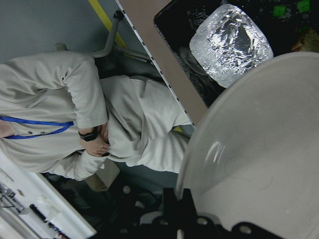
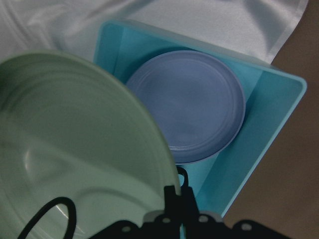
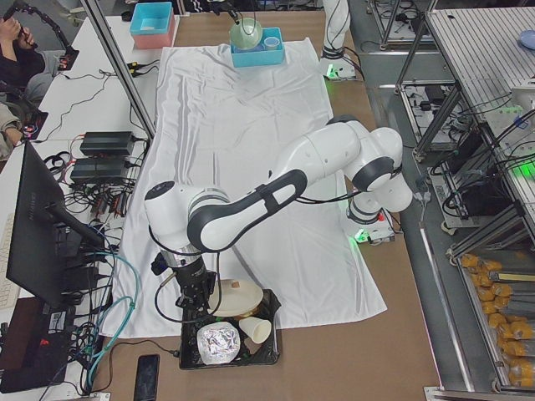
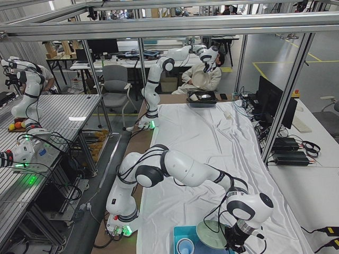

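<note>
My left gripper is shut on the rim of a cream plate [image 1: 254, 139], which hangs at the black bin [image 3: 188, 355] in the camera left view. That bin holds a foil bundle [image 1: 229, 42] and a white cup [image 3: 255, 328]. My right gripper is shut on the rim of a pale green plate [image 2: 75, 129], over a light blue bin [image 2: 269, 114] in which a blue plate [image 2: 184, 104] lies.
A white cloth [image 3: 234, 125] covers the middle of the table and is mostly clear. A monitor [image 3: 33, 234] and cables stand along one side; a phone [image 3: 146, 376] lies by the black bin. A seated person faces that bin.
</note>
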